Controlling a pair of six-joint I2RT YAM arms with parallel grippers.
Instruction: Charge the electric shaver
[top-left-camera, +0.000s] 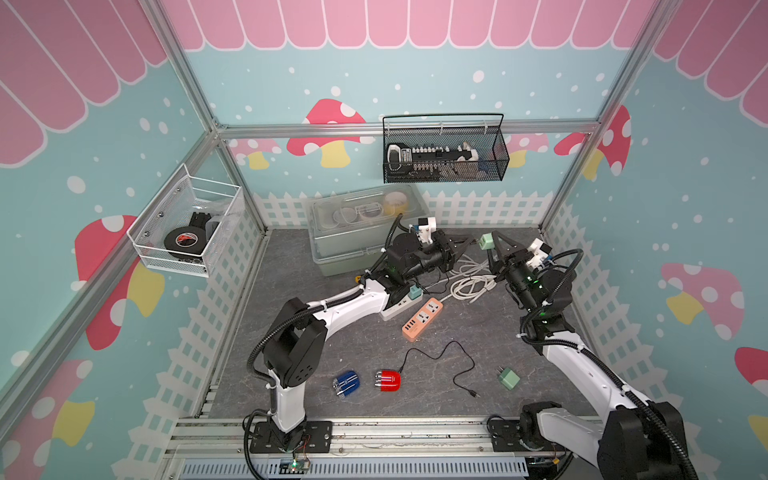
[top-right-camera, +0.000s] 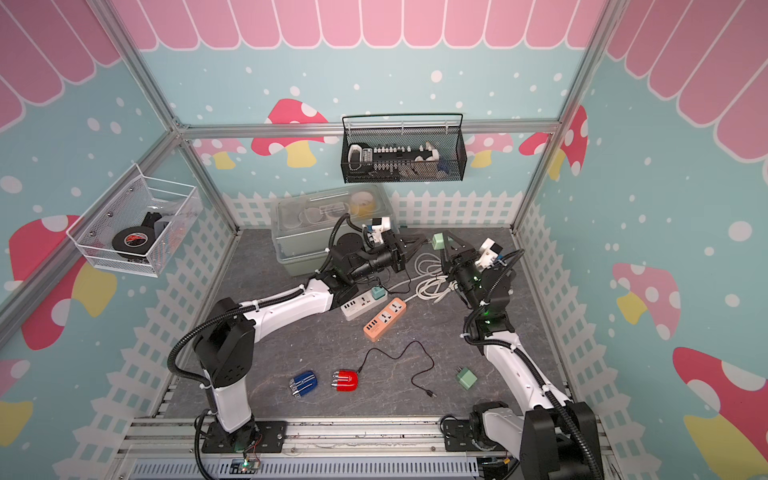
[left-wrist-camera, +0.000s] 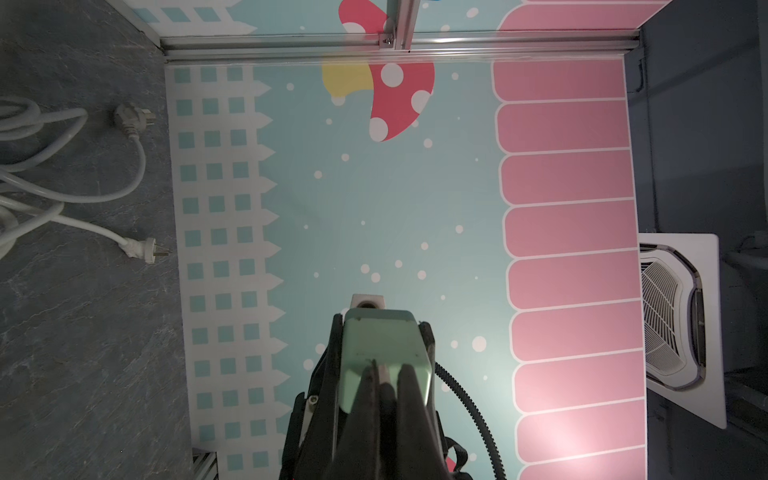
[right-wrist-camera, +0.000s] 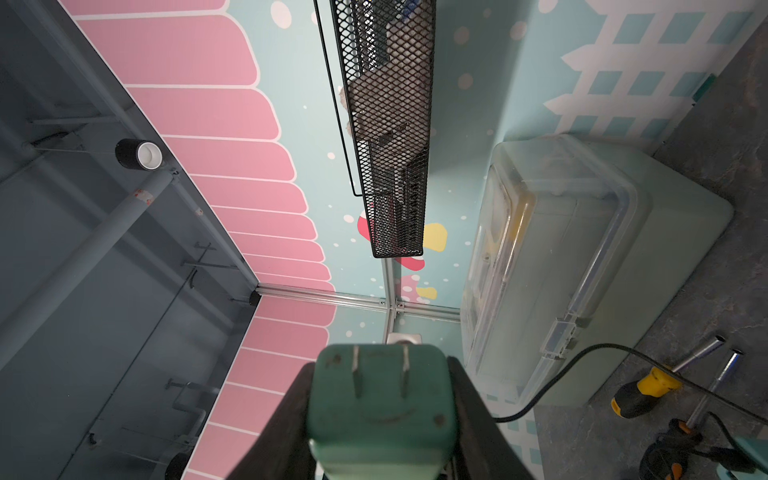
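Note:
A pale green charger block (right-wrist-camera: 382, 408) is held by my right gripper (top-left-camera: 489, 249), shut on it, raised over the back right of the table. Facing it from the left is my left gripper, its fingertips together right at the block's face. A small metallic piece, apparently the plug (left-wrist-camera: 384, 373) of a thin black cable (right-wrist-camera: 596, 346), shows between them; whether it enters the block is hidden. On the table lie a red shaver (top-left-camera: 388, 380) with a black lead (top-left-camera: 438, 356), a blue shaver (top-left-camera: 345, 383), and another green charger block (top-left-camera: 509, 377).
An orange power strip (top-left-camera: 422, 319) and a white strip (top-right-camera: 357, 305) bearing a teal plug (top-right-camera: 378, 293) lie mid-table. Coiled white cables (top-left-camera: 472, 286) are under the grippers. A lidded storage box (top-left-camera: 360, 228) stands behind the left arm, with screwdrivers (right-wrist-camera: 644, 392) near it. The front right is mostly clear.

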